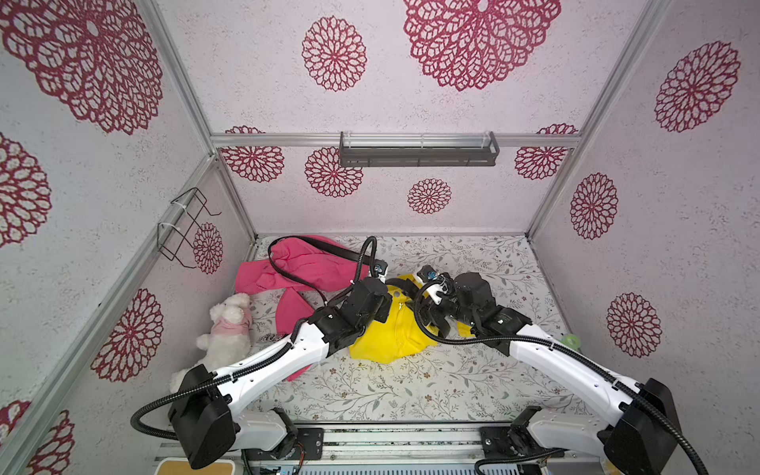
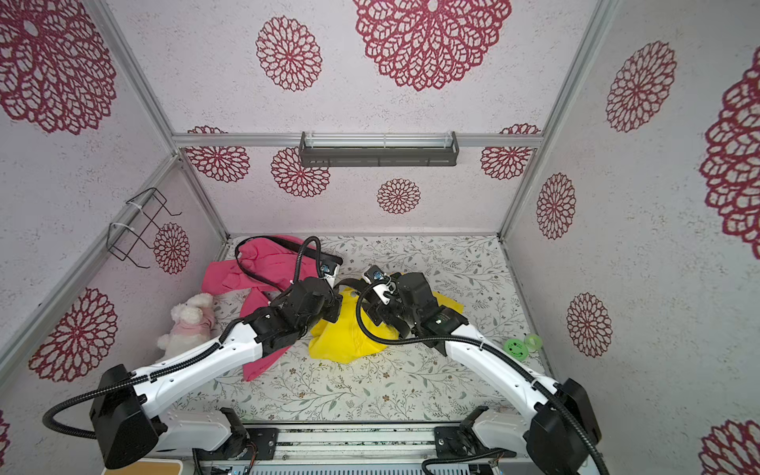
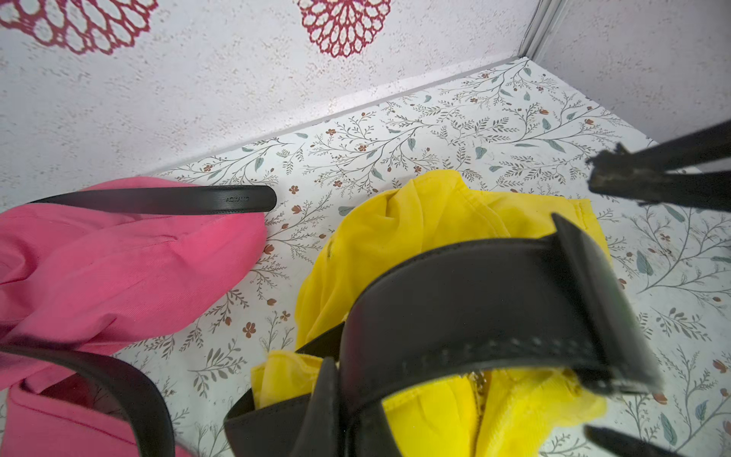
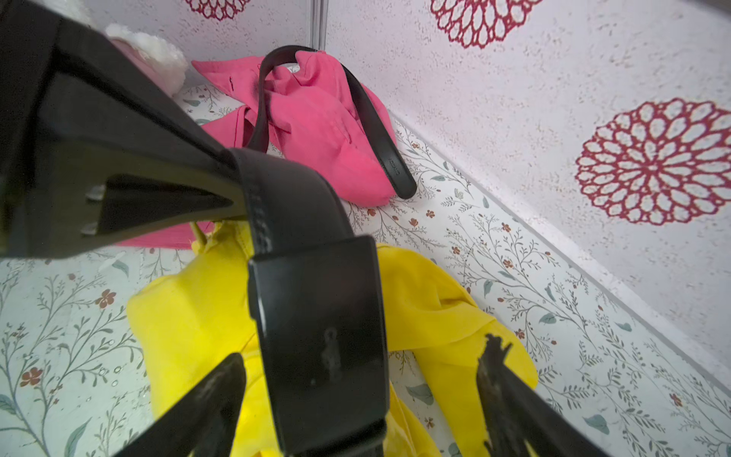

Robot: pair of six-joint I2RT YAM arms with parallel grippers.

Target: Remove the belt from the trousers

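Observation:
Yellow trousers [image 1: 392, 336] lie crumpled mid-table, a black belt [image 3: 464, 304] arching up from their waist. My left gripper [image 1: 380, 293] is over their left part. In the left wrist view it is shut at the bottom centre against the belt strap, which appears pinched in it. My right gripper [image 1: 427, 304] is at the trousers' right. In the right wrist view the belt's dark, broad end section [image 4: 320, 342] stands between its blurred, parted fingertips. The right fingers also show at the left wrist view's right edge.
Pink trousers [image 1: 308, 265] with another black belt lie at back left. A white plush bear [image 1: 225, 340] sits at the left wall. Green objects [image 2: 514, 348] lie by the right wall. The back right table is clear.

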